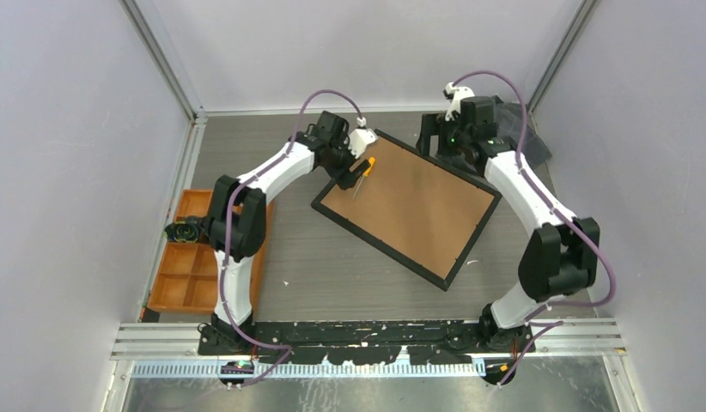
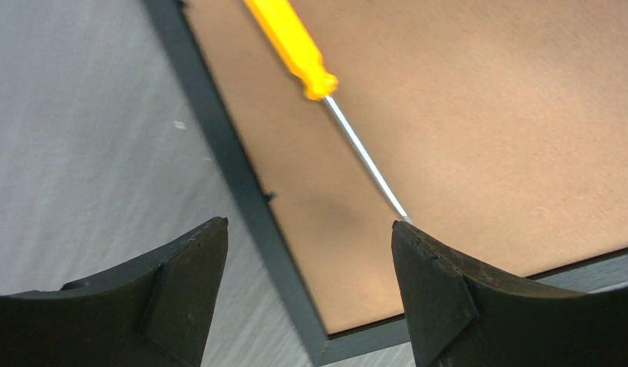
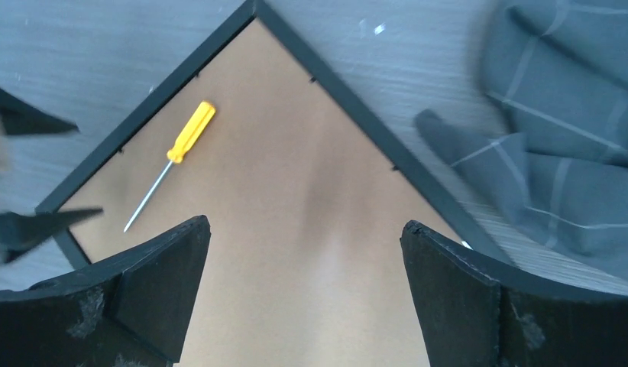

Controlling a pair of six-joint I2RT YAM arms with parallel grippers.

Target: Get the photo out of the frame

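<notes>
The dark photo frame (image 1: 394, 251) lies on the table with its brown backing (image 1: 422, 210) facing up. A yellow-handled screwdriver (image 2: 292, 42) lies on the backing near its left corner. My left gripper is open over that corner, the screwdriver's shaft tip near its right finger and nothing held. My right gripper stands open and empty above the frame's back-right side, raised clear of the backing.
A dark grey checked cloth (image 3: 563, 122) lies at the back right, partly under my right arm. An orange compartment tray (image 1: 169, 287) is at the left. The table in front of the frame is clear.
</notes>
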